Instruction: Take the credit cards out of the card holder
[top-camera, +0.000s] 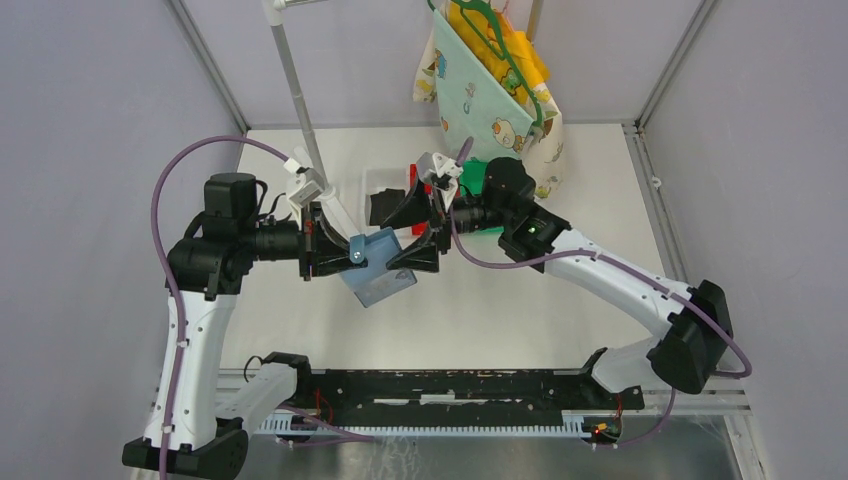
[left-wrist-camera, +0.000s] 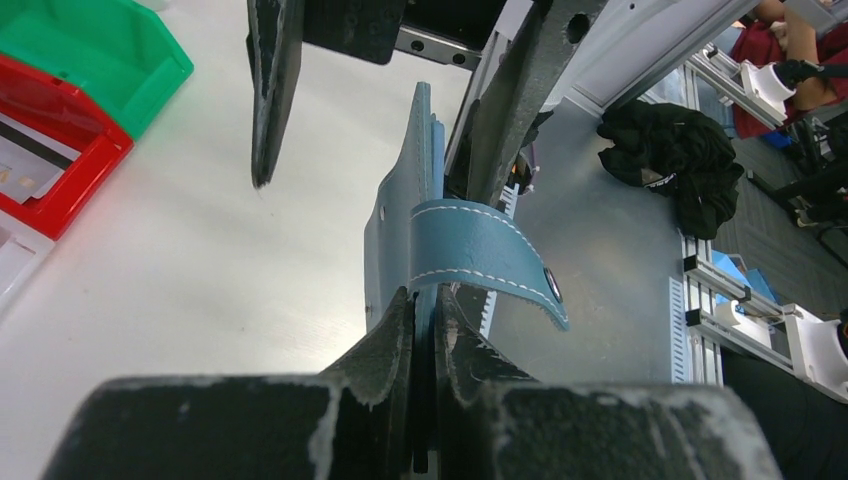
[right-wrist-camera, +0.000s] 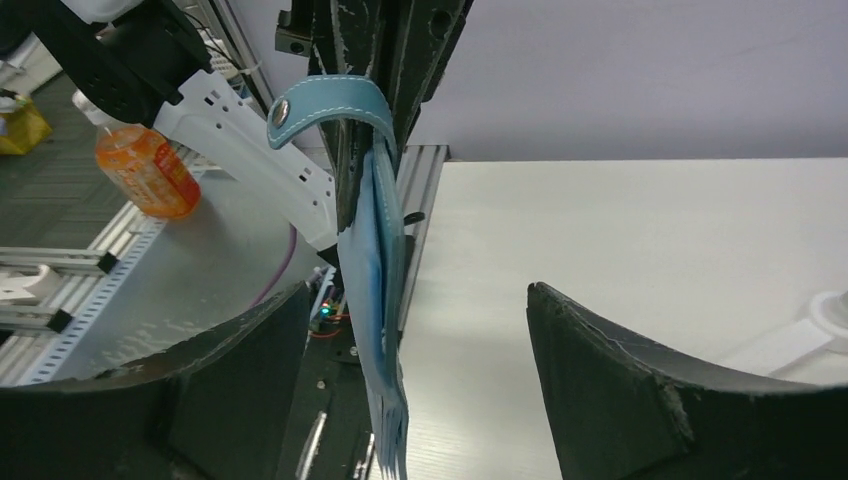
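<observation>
A blue leather card holder with a snap strap hangs above the table, my left gripper shut on its strap end. In the right wrist view the card holder is seen edge-on, slightly fanned at its lower end. My right gripper stands open at the holder's other end. Its two fingers lie on either side of the holder, apart from it. In the left wrist view those right fingers also show spread. No separate card can be made out inside the holder.
Behind the arms a red box, a green box and a clear tray stand on the white table. A white pole rises near the left gripper. The front of the table is clear.
</observation>
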